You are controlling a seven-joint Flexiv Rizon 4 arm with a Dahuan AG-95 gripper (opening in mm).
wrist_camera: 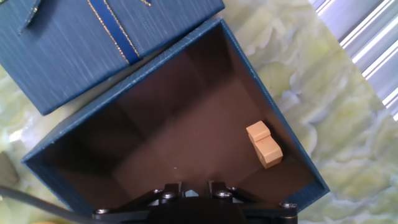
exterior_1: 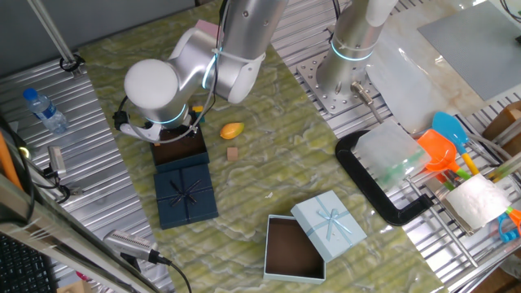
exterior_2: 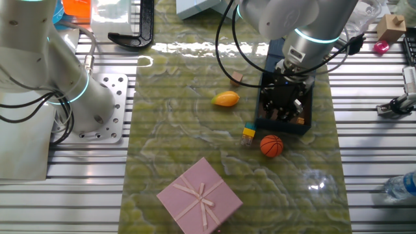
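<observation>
My gripper hangs over the open dark blue box [wrist_camera: 280, 94], its fingertips a short way apart at the bottom of the wrist view. A small pale bluish patch shows between them; whether it is something held cannot be made out. Inside the box, a light wooden piece [wrist_camera: 268, 151] of two joined blocks lies by one wall. The box's blue lid [wrist_camera: 56, 53], with its ribbon, lies right beside it. In the second exterior view, the gripper [exterior_2: 283, 112] is low over the box, its fingertips hard to make out.
Near the box are an orange-yellow fruit [exterior_2: 226, 99], a small wooden cube [exterior_1: 232, 153], a small basketball [exterior_2: 271, 146] and a yellow-teal block figure [exterior_2: 248, 133]. A pink box [exterior_2: 200, 196] and an open light blue box [exterior_1: 279, 274] with its lid [exterior_1: 330, 225] stand farther off.
</observation>
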